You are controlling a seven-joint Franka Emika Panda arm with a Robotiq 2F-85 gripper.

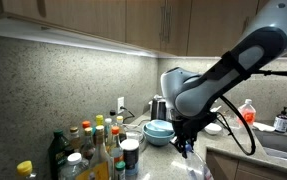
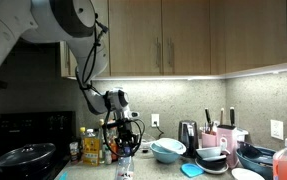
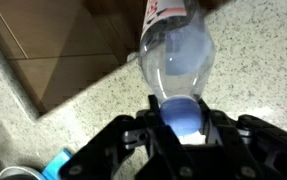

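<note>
A clear plastic bottle with a blue cap (image 3: pixel 183 116) is in my gripper, which is shut on it at the cap. Its see-through body (image 3: pixel 176 55) stretches away from the fingers, with a red and white label near the top of the wrist view. In exterior view 1 the gripper (image 1: pixel 186 146) is above the counter with the bottle (image 1: pixel 195 166) below it, slightly tilted. The second exterior view shows the bottle (image 2: pixel 124 169) hanging under the gripper; whether its base touches anything is hidden.
Several bottles and jars (image 1: pixel 101 160) crowd the counter to the left, beside a dark-topped container (image 1: pixel 131 152). Blue bowls (image 1: pixel 159 131) stand farther back. A sink (image 1: pixel 280 146) lies at the right. Between bottles and gripper, some counter (image 1: pixel 165 165) is bare.
</note>
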